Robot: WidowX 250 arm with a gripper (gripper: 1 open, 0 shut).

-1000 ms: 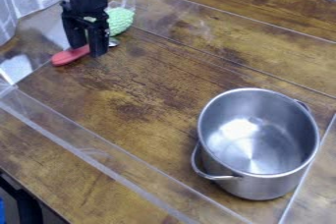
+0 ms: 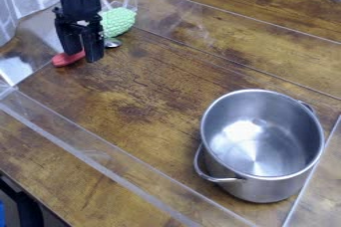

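Observation:
My black gripper (image 2: 80, 48) hangs low at the upper left of the camera view, over a red object (image 2: 66, 59) lying on the wooden table. Its fingers partly hide that object, and I cannot tell whether they hold it. Just right of the gripper lie a pale green, textured cloth or sponge (image 2: 118, 21) and a small metal item (image 2: 112, 43). A large steel pot (image 2: 260, 147) with side handles stands at the lower right.
Clear low walls or rails (image 2: 127, 171) run along the work area's sides. The middle of the table (image 2: 160, 92) is bare. A bright, crumpled backdrop edges the left side.
My gripper has moved slightly left and lower over the red object, covering more of it. The pot and the green item have not moved.

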